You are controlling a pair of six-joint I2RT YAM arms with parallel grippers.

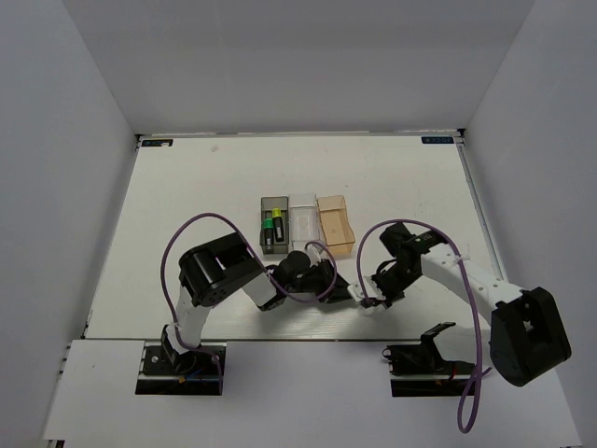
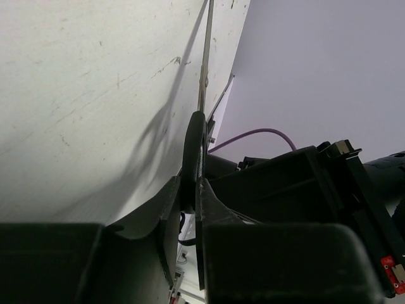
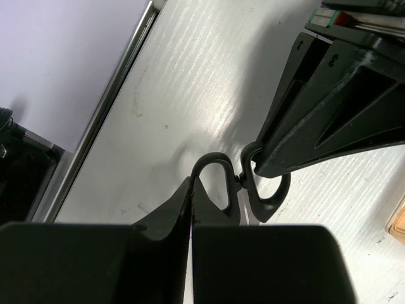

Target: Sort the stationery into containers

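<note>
Black scissors (image 3: 266, 202) hang between my grippers at the front centre of the table. In the left wrist view my left gripper is shut on their handle, with the blade (image 2: 205, 69) pointing away from it. In the right wrist view the other gripper's dark fingers reach onto a handle loop from the upper right. My right gripper has its fingertips at the left loop; they look nearly together, and whether they grip it is unclear. In the top view both grippers (image 1: 331, 289) (image 1: 368, 291) meet closely.
Behind the grippers stand a grey container (image 1: 274, 203) with markers, a white container (image 1: 303, 219) and a tan container (image 1: 334, 219). The back and left of the table are clear. The front edge runs close below the grippers.
</note>
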